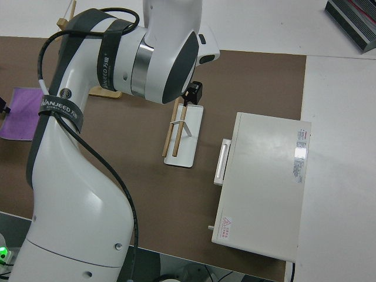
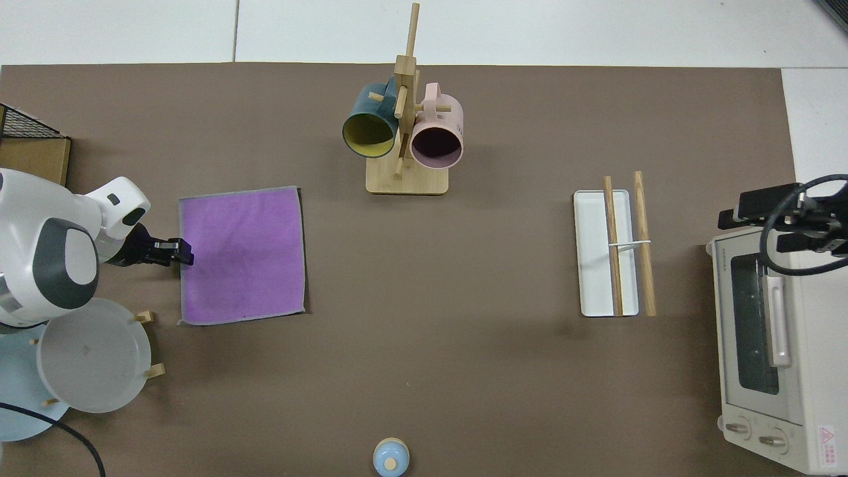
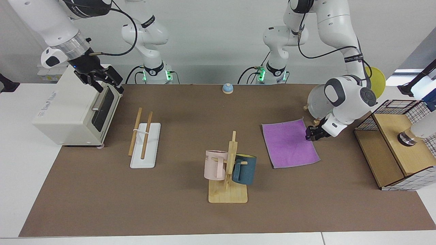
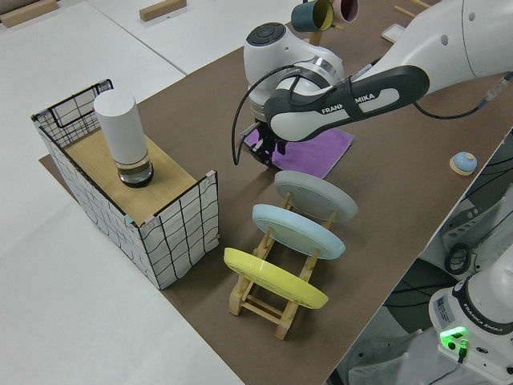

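A purple cloth (image 2: 242, 262) lies flat on the brown mat. At its left edge hovers my left gripper (image 2: 181, 251), black, its finger state too small to read. My right gripper (image 3: 110, 80) hangs over the white toaster oven (image 2: 819, 358), whose door is closed; that finger is unclear too. A wooden mug tree (image 2: 405, 179) holds a blue mug (image 2: 366, 127) and a pink mug (image 2: 445, 119). A white board with two wooden sticks (image 2: 592, 238) lies right of centre.
A rack of plates (image 2: 94, 354) stands beside the left arm, with a wire-sided wooden box (image 4: 176, 184) holding a white cylinder (image 4: 120, 128). A small blue button (image 2: 391, 460) sits at the near edge. The mat's middle is clear.
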